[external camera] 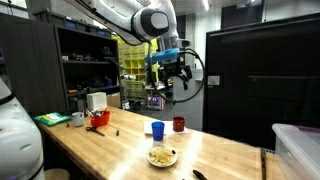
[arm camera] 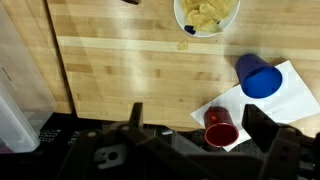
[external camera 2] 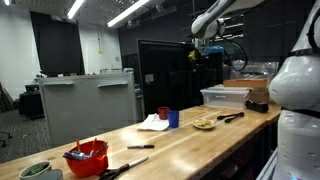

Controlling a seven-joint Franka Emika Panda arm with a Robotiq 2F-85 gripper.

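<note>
My gripper [external camera: 186,70] hangs high above the wooden table, clear of everything on it. In the wrist view its two dark fingers stand wide apart at the bottom edge, open with nothing between them. A blue cup [arm camera: 259,76] and a red cup [arm camera: 220,127] are at the lower right of that view, by a white sheet [arm camera: 281,101]. A white bowl [arm camera: 187,26] of yellow chips [arm camera: 207,11] lies near the top. Seen from the first exterior view, the blue cup [external camera: 158,131] stands behind the bowl [external camera: 170,160], with the red cup [external camera: 179,124] farther back.
A red basket [external camera 2: 87,158] with utensils sits at the table's other end, black-handled tools [external camera 2: 121,168] near it. A dark tool [external camera: 199,175] lies right of the bowl. A clear plastic bin stands at the right. Bare wood [arm camera: 130,75] fills the middle.
</note>
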